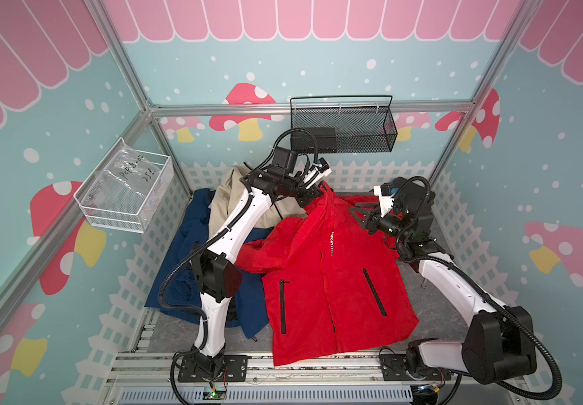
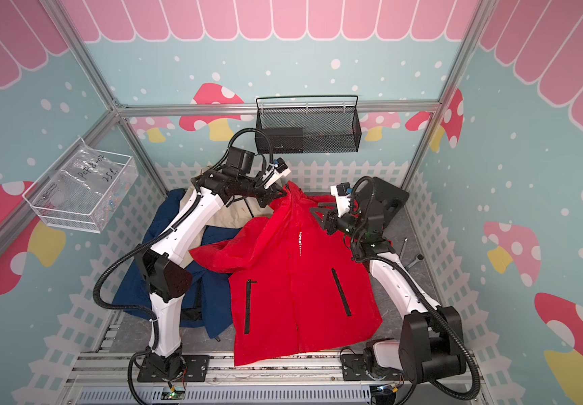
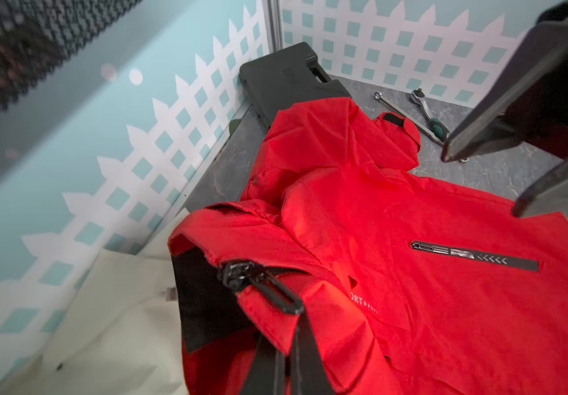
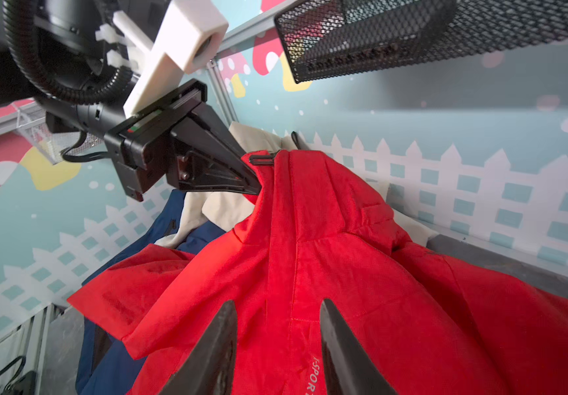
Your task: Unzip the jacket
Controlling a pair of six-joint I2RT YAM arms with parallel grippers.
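Note:
The red jacket lies front up, its collar end raised and its hem toward the front edge. My left gripper is shut on the cloth at the collar, lifting it. A black zipper pull hangs just above those fingers in the left wrist view, at the top of the zip; in the right wrist view the pull shows beside the left fingertips. The front looks closed below it. My right gripper stands open above the jacket's chest, nothing between its fingers.
Blue clothing and a beige garment lie to the left and behind. A black case and some tools are on the right side. A black mesh basket hangs on the back wall.

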